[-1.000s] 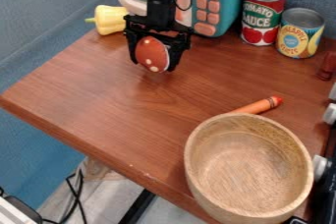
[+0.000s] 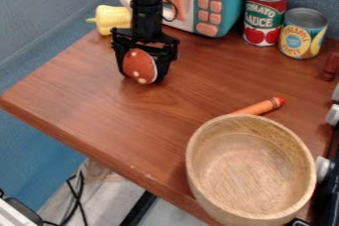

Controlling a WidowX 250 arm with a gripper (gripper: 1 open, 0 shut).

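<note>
My black gripper [image 2: 143,54] is low over the wooden table [image 2: 93,106], in front of the toy microwave. A red, white-dotted round object [image 2: 141,66] sits between its fingers, at or very near the table surface; whether the fingers press on it is hard to tell. A light wooden bowl [image 2: 249,169] stands at the front right.
A yellow object [image 2: 109,19] is behind the gripper at left, with a teal microwave [image 2: 212,2] at the back. Tomato sauce [image 2: 264,14] and another can [image 2: 302,34] stand back right. An orange crayon [image 2: 257,108] lies behind the bowl. The left-centre table is clear.
The gripper and the red object have moved left and slightly down since a second ago, with the red object turning a little.
</note>
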